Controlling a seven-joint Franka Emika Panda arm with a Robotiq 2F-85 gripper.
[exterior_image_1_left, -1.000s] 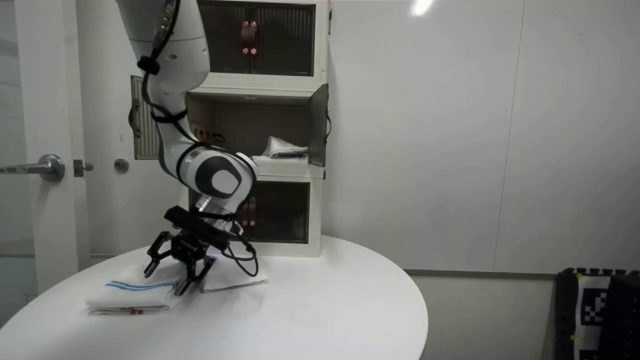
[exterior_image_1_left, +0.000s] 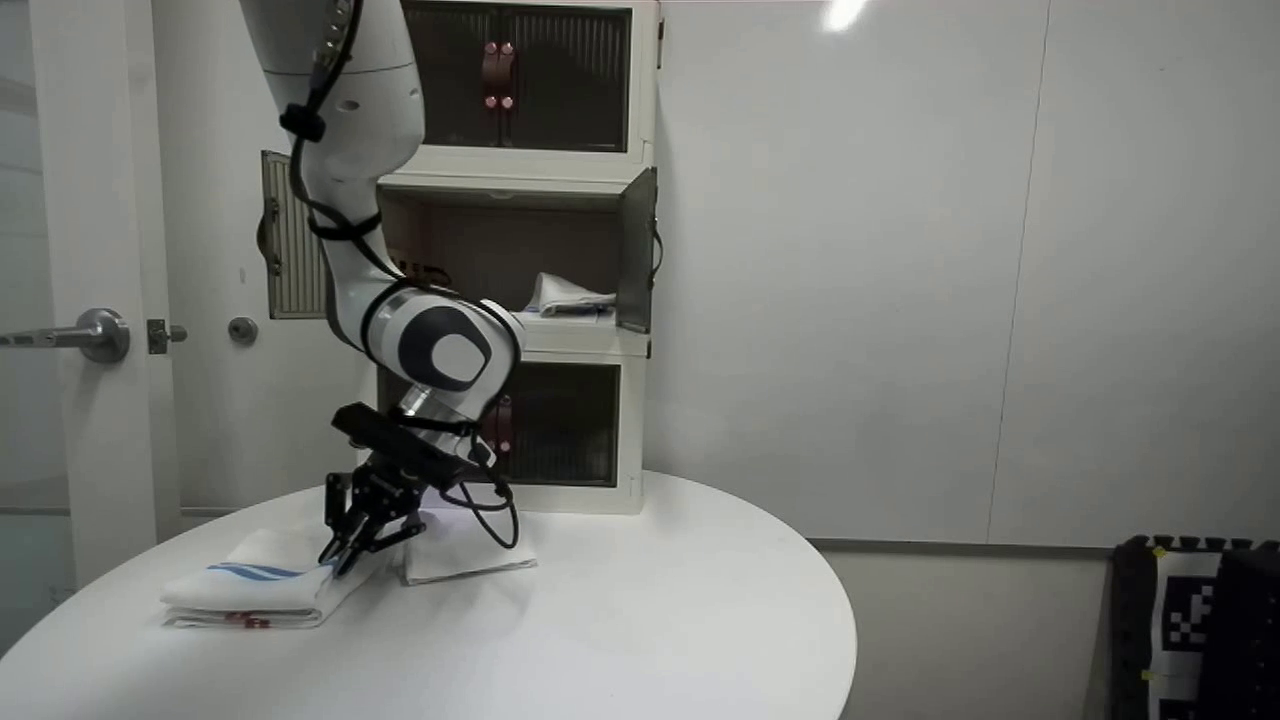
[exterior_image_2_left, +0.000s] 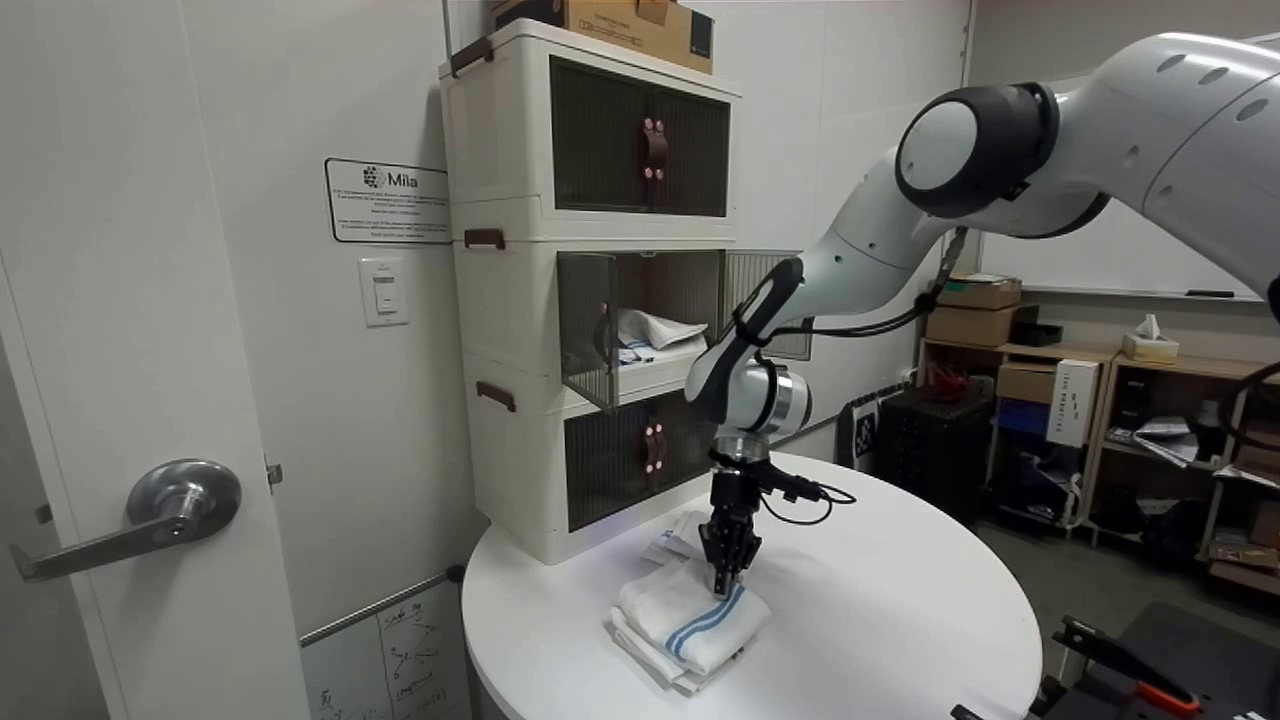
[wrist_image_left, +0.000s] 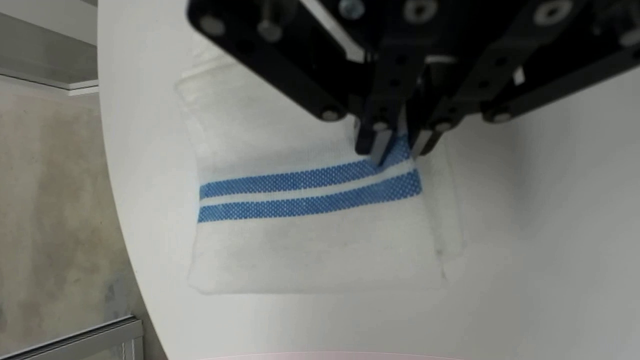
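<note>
A folded white towel with two blue stripes (wrist_image_left: 306, 252) lies on the round white table, a little red showing at its lower front edge in the first exterior view. My gripper points down at the towel's right side and is shut on its edge, at the end of the stripes. The cloth bunches up slightly between the fingertips. In the second exterior view the same towel (exterior_image_2_left: 672, 612) rests on the table beneath the gripper (exterior_image_2_left: 723, 588). How many layers are pinched cannot be made out.
Another folded white cloth (exterior_image_1_left: 462, 554) lies close behind, towards the cabinet (exterior_image_1_left: 642, 420). The cabinet's middle compartment has its doors open, with a white cloth (exterior_image_1_left: 566, 295) inside. Bare table (exterior_image_1_left: 672, 600) extends to the right.
One second ago the gripper stood open over the towel's right edge. Its fingers have closed on the cloth, and the towel has shifted slightly left, its edge drawn up a little.
</note>
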